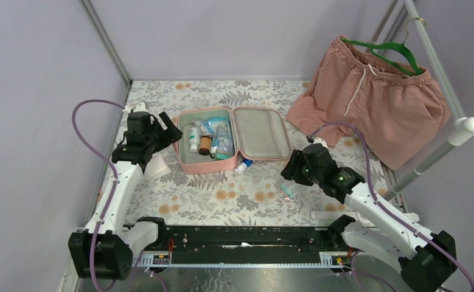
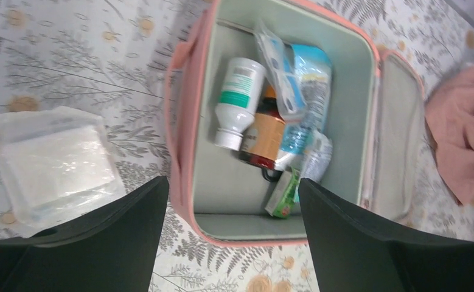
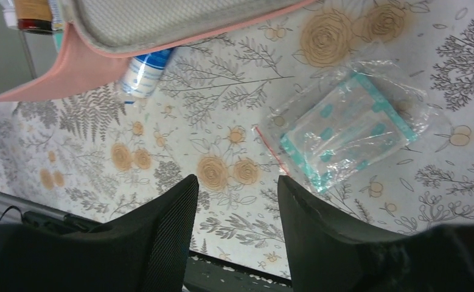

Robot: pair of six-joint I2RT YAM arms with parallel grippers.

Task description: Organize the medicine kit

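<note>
An open pink medicine kit (image 1: 207,167) holds a white bottle (image 2: 241,91), a brown bottle (image 2: 263,137), blue packets and a small green box (image 2: 282,194). A bottle with a blue label (image 3: 146,70) lies outside, beside it. My left gripper (image 1: 168,128) hangs open over the kit's left side, beside a clear packet (image 2: 58,167) on the table. My right gripper (image 1: 290,167) is above the table right of the kit, fingers apart with nothing seen between them; a clear bag with a teal-patterned item (image 3: 350,131) lies flat beyond its fingertips.
Pink shorts (image 1: 368,103) hang on a green hanger at the back right, their hem reaching the table. A white rail post (image 1: 435,152) stands at the right. The table's front middle (image 1: 222,207) is clear.
</note>
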